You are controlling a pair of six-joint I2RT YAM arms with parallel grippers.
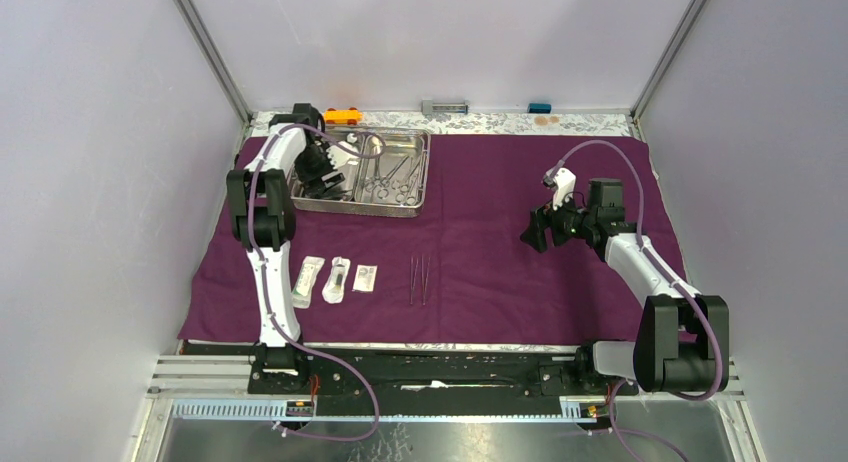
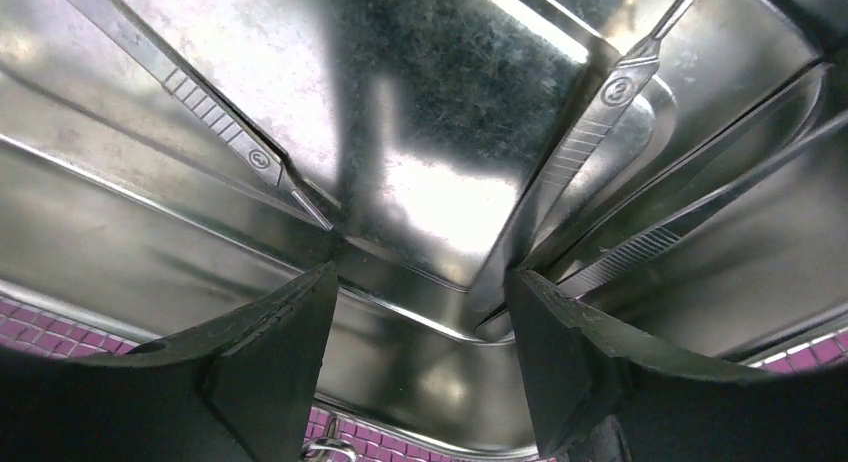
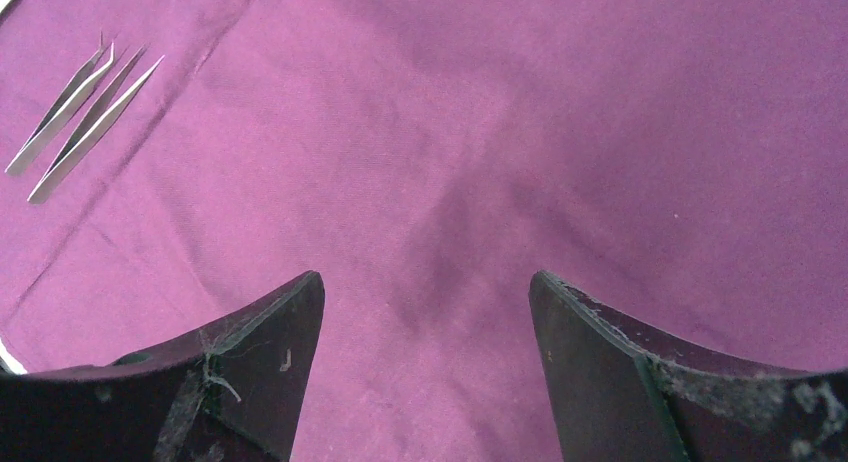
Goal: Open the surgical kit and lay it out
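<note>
The metal instrument tray (image 1: 360,209) lies at the upper left on the purple cloth. Over its left part, my left gripper stands open with nothing between its fingers. Beneath it, in the left wrist view, a scalpel handle (image 2: 580,142) leans against the tray wall beside tweezers (image 2: 640,244); another handle (image 2: 225,122) lies to the left. Several scissor-like instruments (image 1: 395,182) rest in the tray's right compartment. Above bare cloth on the right, my right gripper is open and empty.
Near the front edge lie three packets, including a white packet (image 1: 365,278), and two tweezers (image 1: 426,280) side by side. A yellow object (image 1: 343,116) and a blue block (image 1: 540,108) sit behind the cloth. The cloth's middle and right are bare.
</note>
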